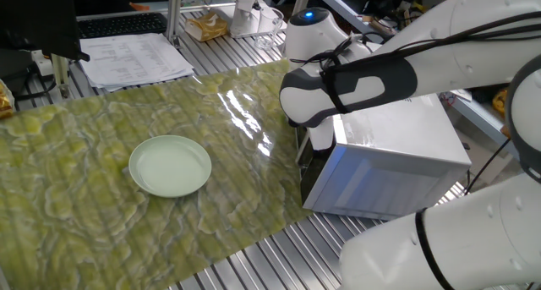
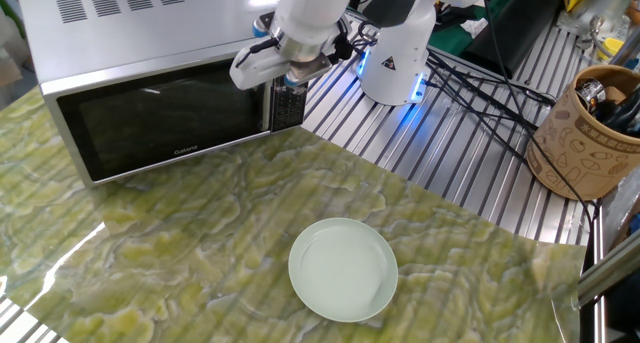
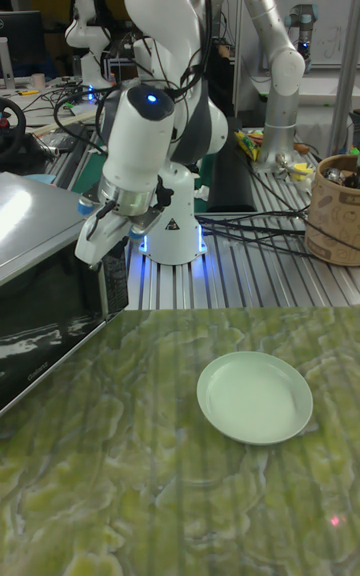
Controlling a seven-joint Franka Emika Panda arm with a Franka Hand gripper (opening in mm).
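A pale green round plate [image 1: 171,166] lies flat and empty on the green marbled mat, well apart from the arm. It also shows as a plate [image 2: 343,270] in exterior view 2 and a plate [image 3: 255,397] in exterior view 3. The silver microwave [image 1: 393,159] has its dark door [image 2: 175,118] shut. By the upper handle side of that door is my gripper [image 2: 286,75], seen in exterior view 3 as a white gripper [image 3: 107,235] tilted down. Its fingertips are hard to make out, and whether it touches the microwave cannot be told.
Papers [image 1: 135,60] and a keyboard [image 1: 122,24] lie beyond the mat. A brown patterned bucket [image 2: 590,133] of items stands on the slatted table near the arm base [image 2: 398,68]. Around the plate, the mat is clear.
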